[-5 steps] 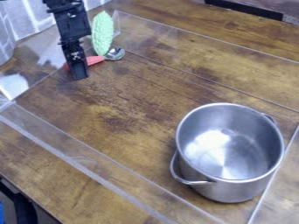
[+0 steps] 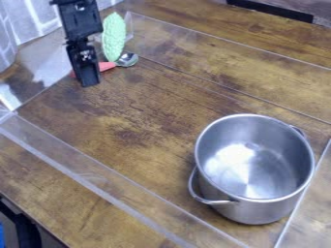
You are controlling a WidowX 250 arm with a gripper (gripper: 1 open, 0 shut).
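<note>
My black gripper is low over the wooden table at the upper left, beside a pink-handled metal utensil, whose handle is partly hidden behind it. Whether its fingers are open or shut is too small to tell. A pale green leaf-shaped object stands just behind, to the right of the arm. A steel pot with side handles sits at the lower right.
The middle of the wooden table is clear. Transparent strips or panels run along the left and right of the work area. A dark edge lies at the top right.
My gripper has shifted slightly over the last second near the utensil's handle. The pot and the green object look unmoved.
</note>
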